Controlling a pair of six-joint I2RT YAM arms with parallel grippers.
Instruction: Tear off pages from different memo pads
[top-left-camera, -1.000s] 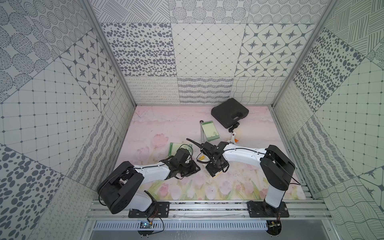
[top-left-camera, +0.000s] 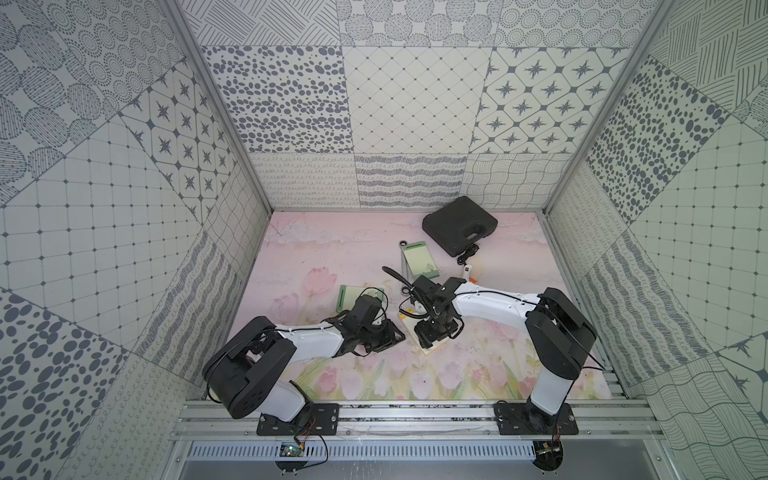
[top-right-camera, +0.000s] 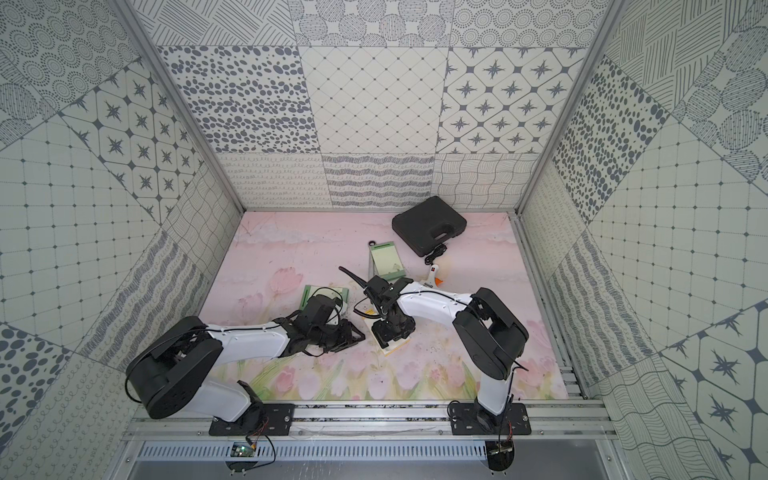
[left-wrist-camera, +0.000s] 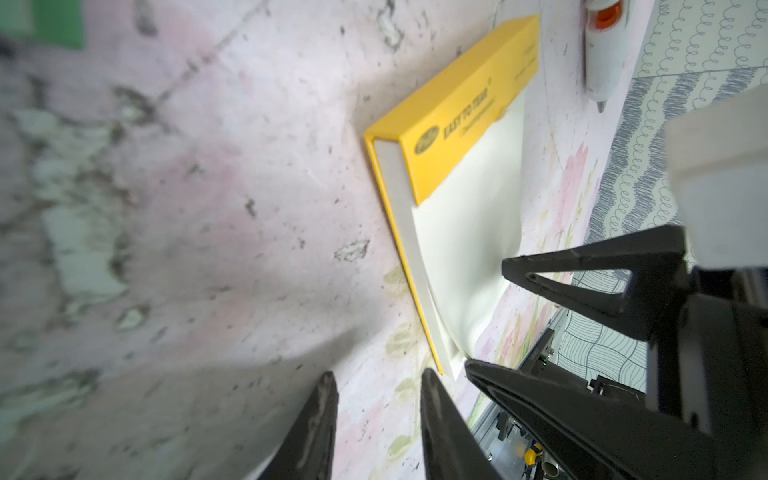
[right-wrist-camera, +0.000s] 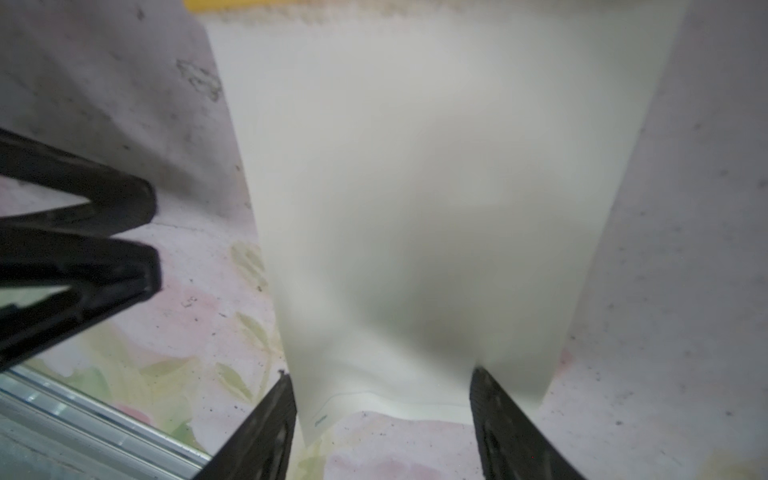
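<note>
A memo pad with a yellow "EASY TO TEAR" binding (left-wrist-camera: 452, 104) and white pages (left-wrist-camera: 468, 232) lies on the table at the front middle, between my grippers. My left gripper stands open beside the pad's lower left, empty. In the right wrist view my right gripper is over the pad's loose bottom edge, its fingers apart on either side of the lifted sheet's end. Two green-bound pads, one (top-left-camera: 419, 260) behind the grippers, another (top-right-camera: 313, 293) behind my left gripper, are partly visible.
A black case (top-left-camera: 458, 224) lies at the back right, with a dark cable (top-left-camera: 468, 254) and a glue bottle (left-wrist-camera: 604, 56) in front of it. A ring wrench lies by the rear pad. The back left of the table is clear.
My right gripper and arm have shifted slightly to the right, uncovering more of the yellow-bound pad. The left arm has also edged slightly rightward.
</note>
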